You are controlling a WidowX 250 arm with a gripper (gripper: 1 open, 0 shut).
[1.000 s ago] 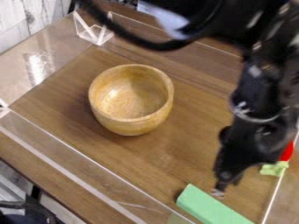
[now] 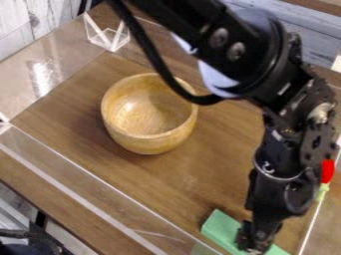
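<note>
A black gripper (image 2: 260, 237) reaches down at the lower right, its fingertips low over and around a mint-green flat bar (image 2: 224, 229) near the front edge of the wooden table. The fingers partly cover the bar, so whether they grip it cannot be seen. A wooden bowl (image 2: 150, 127) stands left of the arm, apart from the gripper.
A red object (image 2: 326, 170) with pale green below it lies at the right, partly behind the arm. A clear angular holder (image 2: 107, 33) stands at the back left. Clear walls edge the table. The left middle (image 2: 74, 120) is bare.
The gripper has moved down onto the green bar, from above it a second ago. The bowl and the bar look unmoved.
</note>
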